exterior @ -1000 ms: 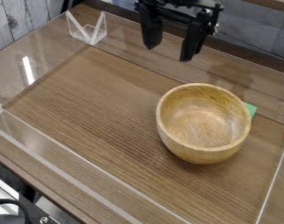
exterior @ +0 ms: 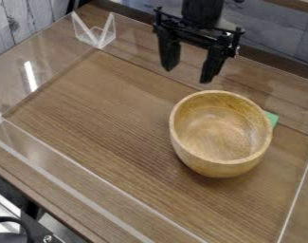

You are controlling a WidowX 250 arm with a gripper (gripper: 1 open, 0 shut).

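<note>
My black gripper (exterior: 193,59) hangs over the back middle of the wooden table (exterior: 93,123), its two dark fingers pointing down and standing apart, with nothing visible between them. It is above and behind a round, light wooden bowl (exterior: 220,133), which sits empty on the right half of the table.
A small green object (exterior: 271,120) lies just behind the bowl's right side, partly hidden. Clear plastic pieces (exterior: 96,28) are at the back left. A black cable (exterior: 17,226) shows at the lower left. The left and front of the table are otherwise clear.
The gripper has moved lower in the view, toward the bowl, over the last second. The bowl and green object have not moved.
</note>
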